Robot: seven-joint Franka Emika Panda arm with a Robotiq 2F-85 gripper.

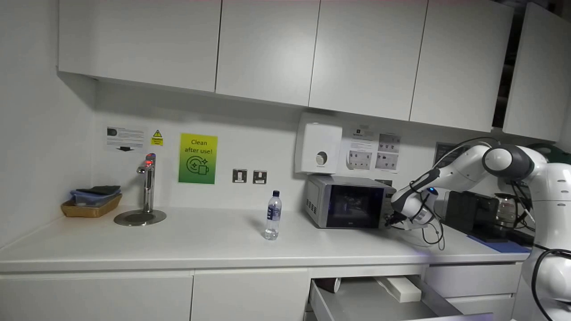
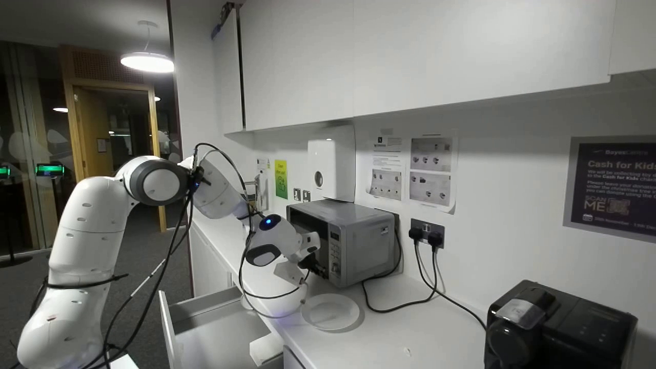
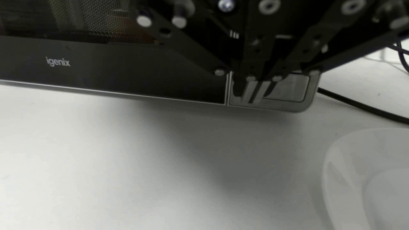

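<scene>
The silver microwave stands against the back wall with its dark door shut. In the wrist view its black front fills the upper left, and the large release button shows at the lower right of that front. My gripper is at the lower part of the control panel, just left of the button's visible part. Its two fingers are together with nothing seen between them. Whether the fingertips touch the panel, I cannot tell. From the second exterior view, the gripper is close to the microwave's front right corner.
A white plate lies on the counter just right of the microwave. Below, a drawer stands pulled out, holding a white box and a cup. A water bottle stands left of the microwave, where the counter is mostly clear.
</scene>
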